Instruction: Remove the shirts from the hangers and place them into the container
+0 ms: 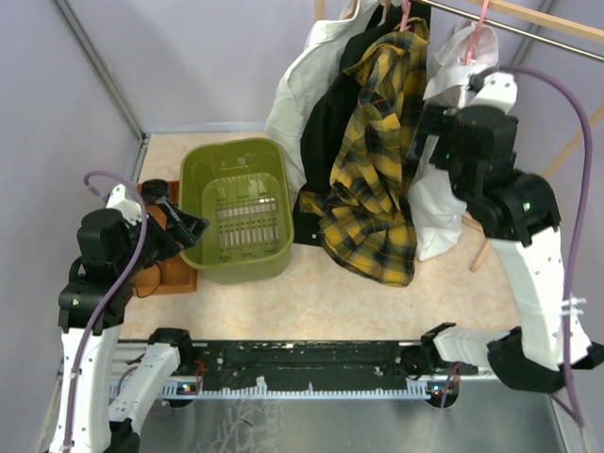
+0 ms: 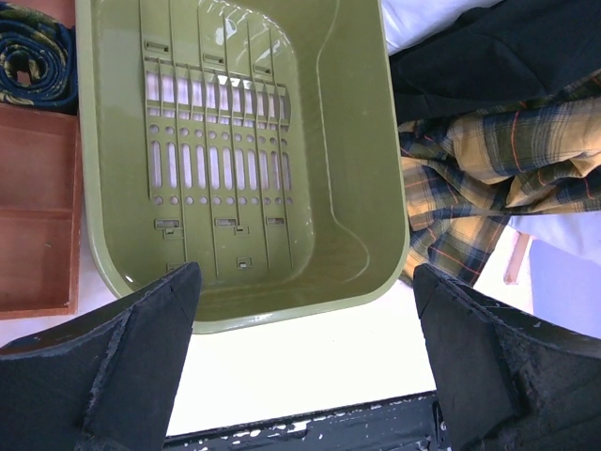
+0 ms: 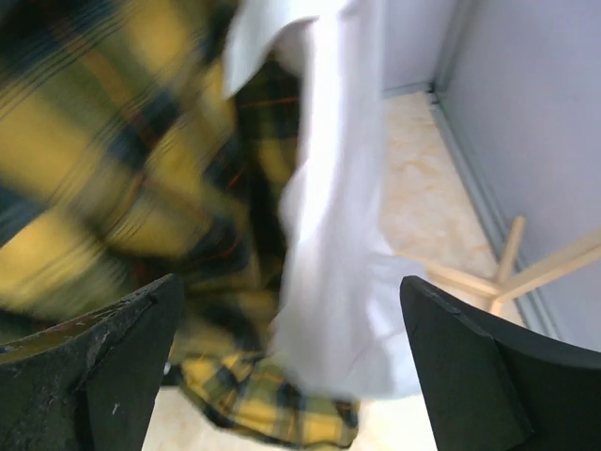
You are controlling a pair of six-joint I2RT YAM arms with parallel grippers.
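On the metal rail at the top right of the top view hang several garments: a white one (image 1: pixel 307 104) at the left, a black one (image 1: pixel 330 142), a yellow-and-black plaid shirt (image 1: pixel 379 142), and a white shirt (image 1: pixel 436 203) at the right. Pink hangers (image 1: pixel 478 33) show at the rail. My right gripper (image 1: pixel 425 132) is raised in front of the white shirt, close to the plaid one. In the right wrist view its fingers stand open, with the white shirt (image 3: pixel 329 235) beyond them and nothing gripped. Over the green basket's left front side, my left gripper (image 1: pixel 191 226) is open and empty.
The green basket (image 1: pixel 192 170) is empty and stands left of the clothes. A brown tray (image 1: pixel 179 280) with dark items lies beside it. Wooden rack legs (image 3: pixel 554 263) stand at the right. Bare table (image 1: pixel 311 307) lies in front.
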